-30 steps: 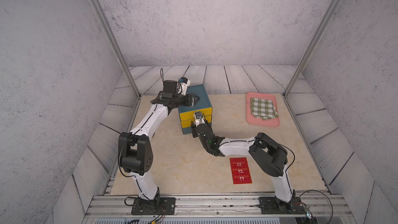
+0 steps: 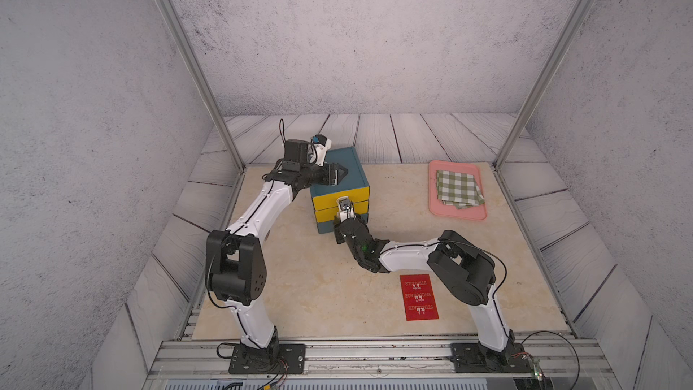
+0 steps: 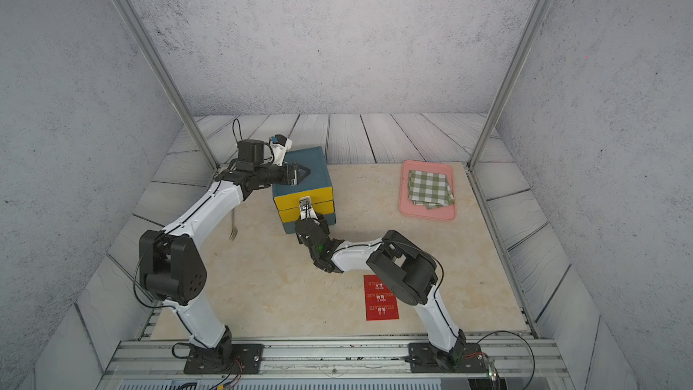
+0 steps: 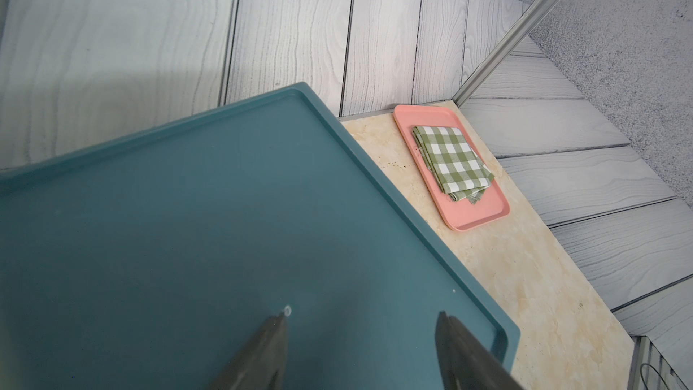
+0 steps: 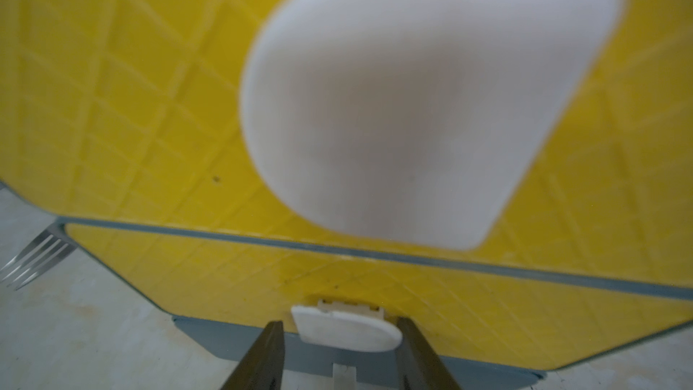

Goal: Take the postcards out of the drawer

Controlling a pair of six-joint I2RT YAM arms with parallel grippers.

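Observation:
The drawer unit [image 2: 350,166] has a teal top and two yellow fronts, both closed in, so anything inside is hidden. Low in the right wrist view, the white handle [image 5: 346,330] of the lower drawer [image 5: 216,281] lies between the spread fingers of my right gripper; no grip on it shows. The upper drawer's white handle [image 5: 426,101] looms close to that camera. My left gripper is over the teal top [image 4: 238,209], fingers apart, nothing between them. Whether it touches the top, I cannot tell.
A red printed card [image 2: 419,297] lies on the table at the front right. The pink tray [image 2: 457,209] with a folded checked cloth [image 2: 459,189] is at the back right. A fork [image 3: 233,227] lies left of the unit. The table's front left is clear.
Over the last second my right arm has shifted slightly down and left in front of the drawers, and is nearly still in the latter half. The left arm and drawers look unchanged.

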